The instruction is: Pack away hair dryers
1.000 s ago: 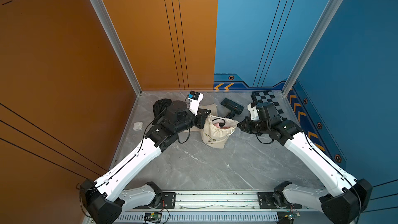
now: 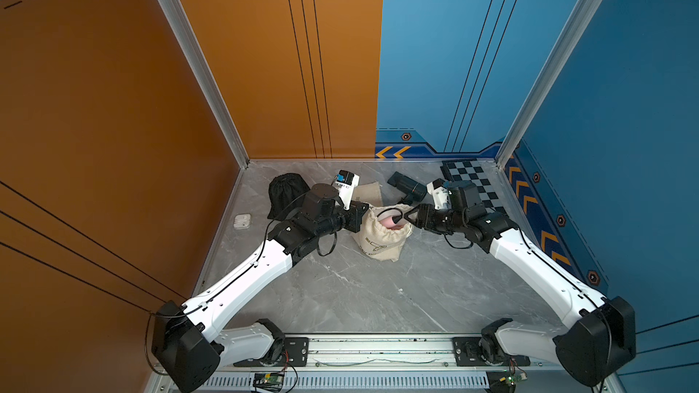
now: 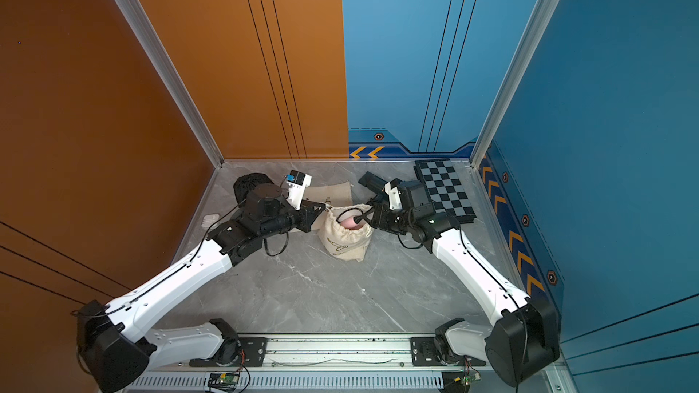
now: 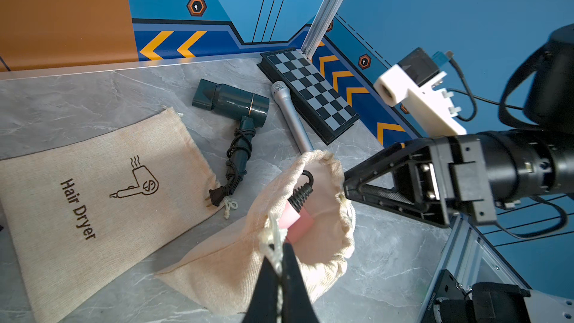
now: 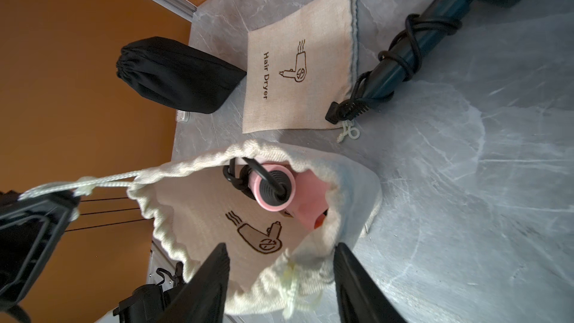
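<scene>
A cream drawstring bag (image 2: 380, 246) stands mid-table, mouth open, with a pink hair dryer (image 5: 308, 197) and black cord inside. My left gripper is shut on its white drawstring, holding the rim at one side. On the opposite side, my right gripper is part open, its fingers either side of the rim and drawstring. Behind lie a dark teal hair dryer (image 4: 236, 101), cord wrapped on its handle, and a flat “Hair Dryer” bag (image 4: 95, 209).
A black pouch (image 5: 176, 74) and small white item (image 2: 241, 221) are at left. A silver microphone (image 4: 290, 113) and checkered board (image 4: 305, 89) are at back right. The front table is clear.
My right gripper has moved left onto the bag's right rim. The left arm shifted slightly right, and the bag's mouth changed shape.
</scene>
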